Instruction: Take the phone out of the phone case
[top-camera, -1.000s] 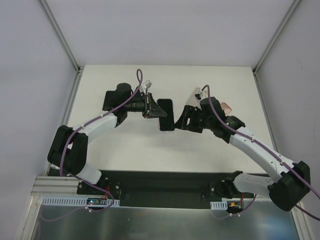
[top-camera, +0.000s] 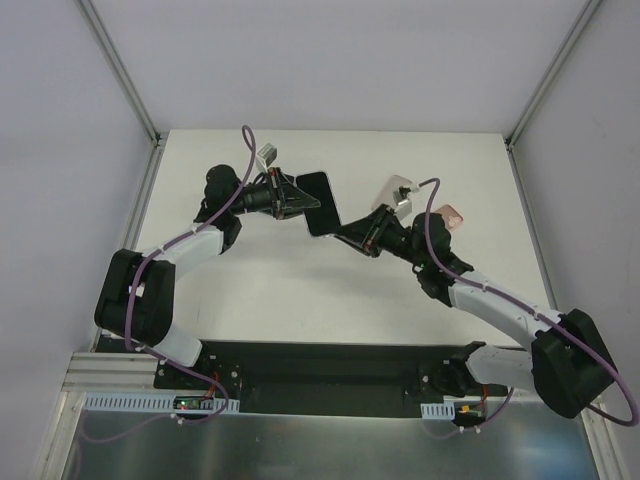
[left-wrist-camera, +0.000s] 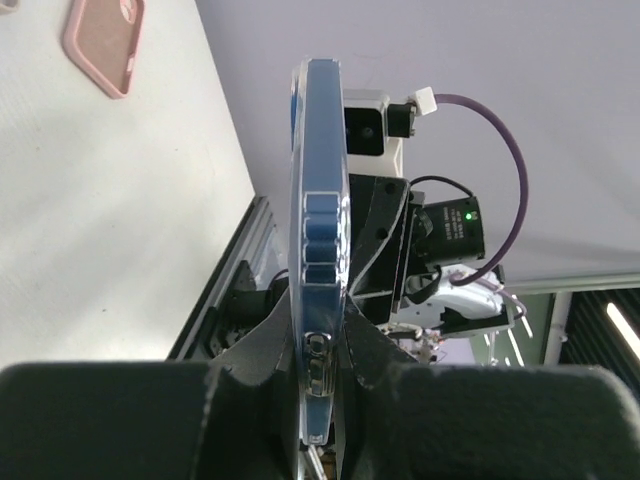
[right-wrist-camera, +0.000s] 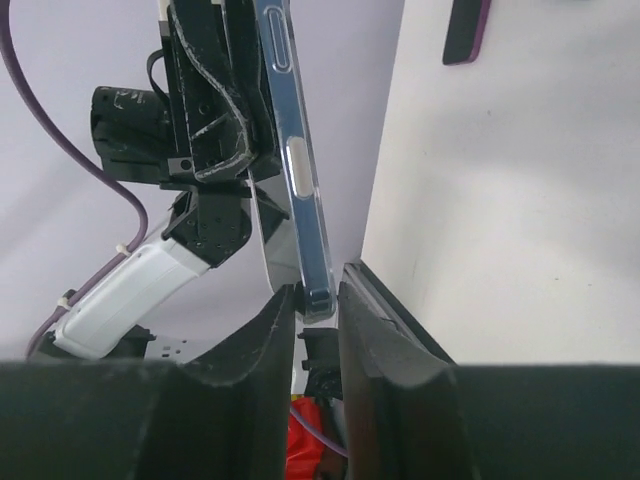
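Observation:
A dark-screened phone (top-camera: 319, 205) with a blue edge (left-wrist-camera: 322, 240) is held upright above the table by my left gripper (top-camera: 290, 208), which is shut on it. In the right wrist view the blue side of the phone (right-wrist-camera: 305, 200) runs down to the fingertips of my right gripper (top-camera: 348, 237), at the phone's lower end. Whether those fingers have closed on it is hard to tell. I cannot tell clearly how much of a case is round the phone.
A pink case (top-camera: 450, 216) and a pale flat item (top-camera: 385, 190) lie at the back right of the white table. The front middle of the table is clear.
My left gripper and the phone have moved up and left, tilting in the top view. My right gripper has moved left with them and turned, at the phone's lower end.

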